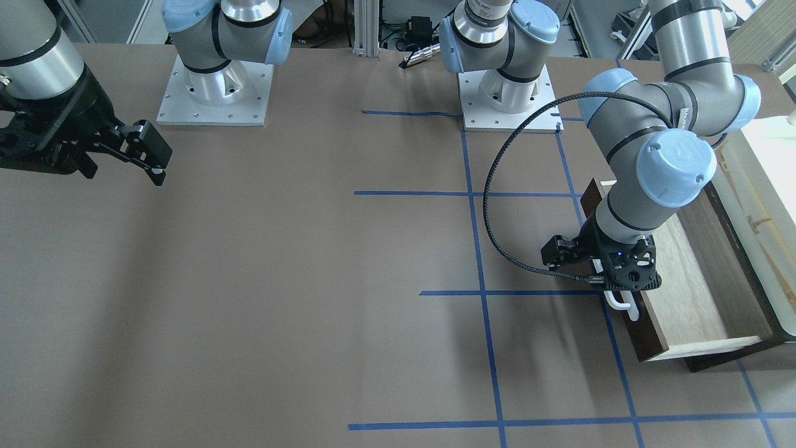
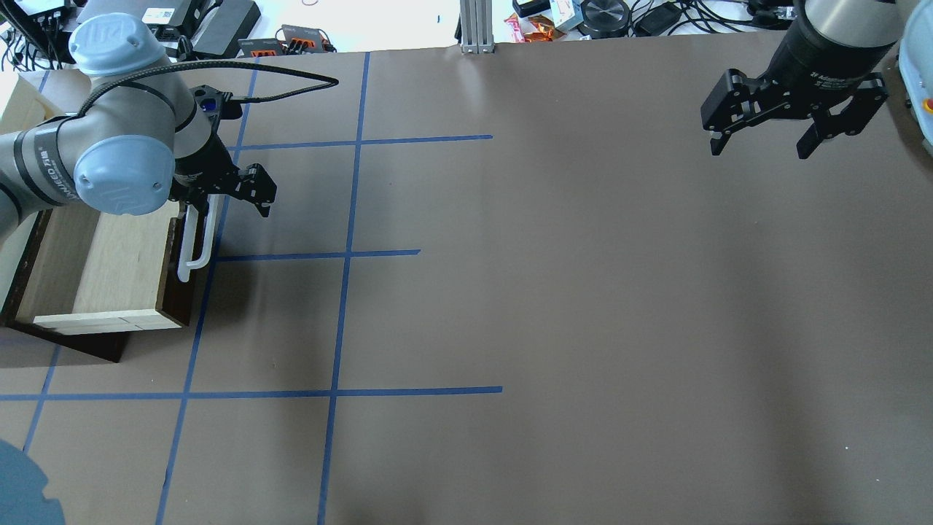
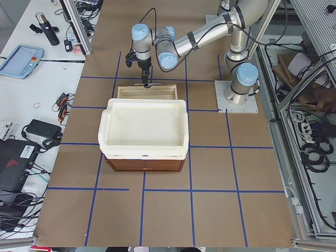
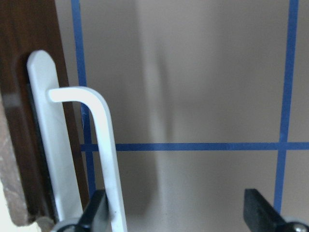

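A dark wooden drawer (image 1: 650, 332) with a pale inside is pulled out from a cabinet under a white tray (image 3: 143, 128). On its front is a white bar handle (image 4: 105, 135). My gripper is at the handle, its fingers parted wide in the wrist view; the left finger (image 4: 96, 212) touches the bar, the right stands over bare floor. In the top view the gripper (image 2: 232, 201) hangs over the drawer's front edge.
A second black gripper (image 2: 761, 131) hangs at the other side, well apart. The taped tabletop (image 1: 313, 284) beside the drawer is clear. Other arm bases stand at the back.
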